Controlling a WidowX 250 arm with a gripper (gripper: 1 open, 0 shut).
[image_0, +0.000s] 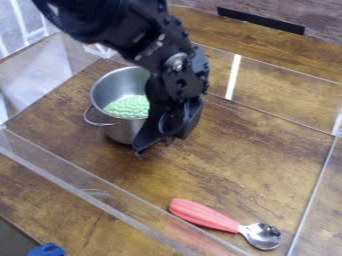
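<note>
A steel pot (110, 118) with a wire handle holds something pale green and bumpy (128, 106). My black gripper (150, 138) is low at the pot's right side, partly covering it; its fingers look shut, with nothing visible between them, though they are blurred and dark. A spoon with a pink handle (201, 215) and a steel bowl end lies on the wooden table in front.
Clear plastic walls (94, 195) border the wooden work area (267, 140). A blue object (46, 250) sits at the front left corner, outside. The table's middle and right are free.
</note>
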